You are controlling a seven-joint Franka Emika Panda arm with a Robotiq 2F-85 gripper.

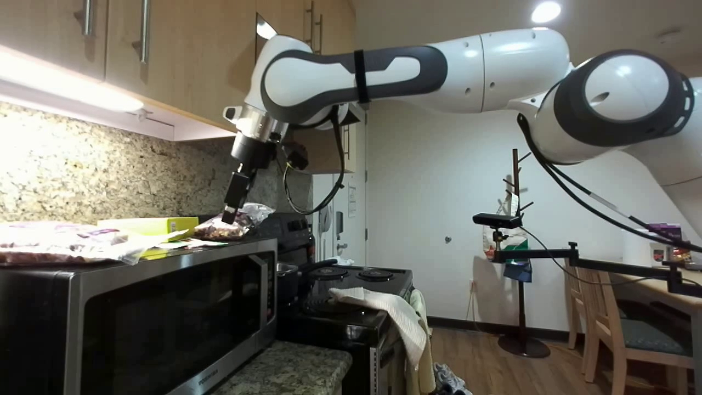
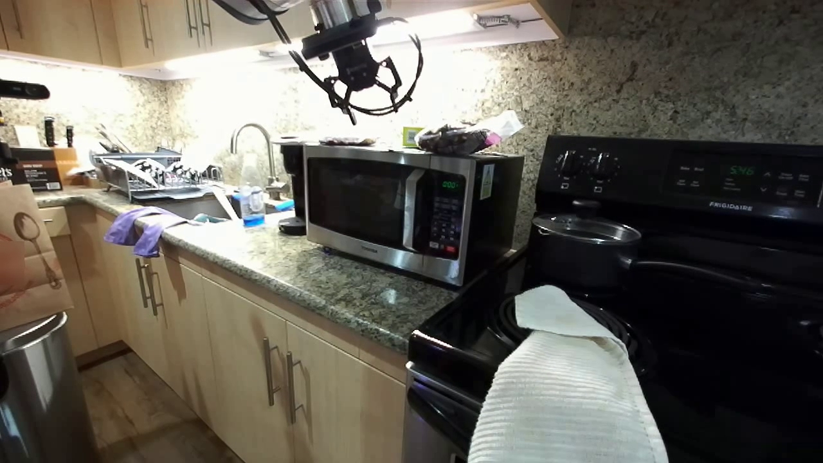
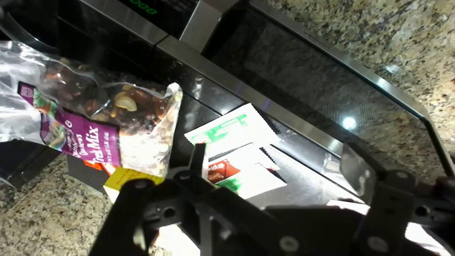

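Over the microwave point(image 1: 177, 312), my gripper points down with its two fingers point(image 3: 197, 160) wide apart and nothing held between them. Flat white packets point(image 3: 234, 128) with green and red print lie on the microwave top below the gap, nearer the left finger in the wrist view. To the left there lies a clear trail mix bag point(image 3: 98, 123) with a purple label, apart from the fingers. In exterior view 2 the gripper point(image 2: 374, 110) hangs above the microwave, left of that bag point(image 2: 455, 140).
A yellow-green box point(image 1: 148, 226) and another plastic bag point(image 1: 59, 240) share the microwave top. Cabinets point(image 1: 177, 66) overhang it at the back. Beside the microwave stands the stove, with a lidded pot point(image 2: 582, 251) and a cloth point(image 2: 567, 386).
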